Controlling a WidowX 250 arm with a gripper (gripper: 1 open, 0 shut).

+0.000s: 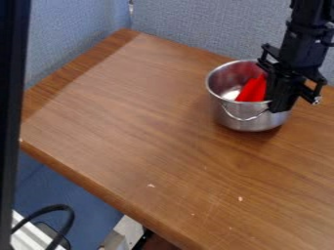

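Note:
A steel pot [240, 115] with a thin wire handle stands toward the right side of the wooden table. Inside it lies a red object [252, 88] with something pale beside it. My black gripper [279, 98] reaches down from the upper right to the pot's right rim, partly covering it. Its fingertips are dark and small; whether anything is between them is hard to see.
The left and front of the table are bare. Blue-grey padded walls [196, 29] close off the back and left. Black cables [53, 210] and white items lie beyond the table's front-left edge.

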